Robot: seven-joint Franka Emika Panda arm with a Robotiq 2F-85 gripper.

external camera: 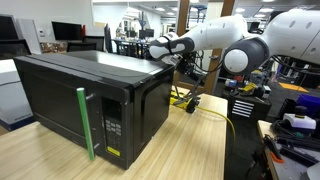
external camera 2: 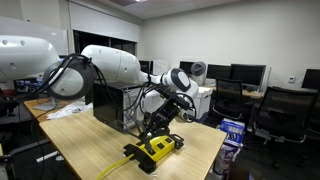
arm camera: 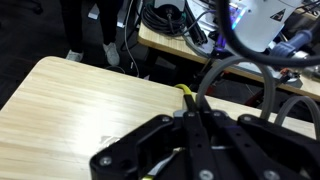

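A yellow object point(external camera 2: 165, 153) lies low over the wooden table, with a thin yellow strip running from it to the table edge. Black parts of my gripper point(external camera 2: 158, 147) close on it in exterior view 2. The arm reaches past the microwave to get there, and in exterior view 1 my gripper point(external camera: 187, 102) is small and partly behind the arm. From the wrist, dark gripper parts fill the lower right, and a bit of yellow point(arm camera: 184, 89) shows just beyond them. The fingertips and the exact contact are hidden.
A large black microwave point(external camera: 105, 105) with a green strip point(external camera: 85, 122) on its front occupies the left of the table. Bare wood point(external camera: 190, 145) lies in front of it. Office chairs point(external camera 2: 284, 105) stand beyond the table.
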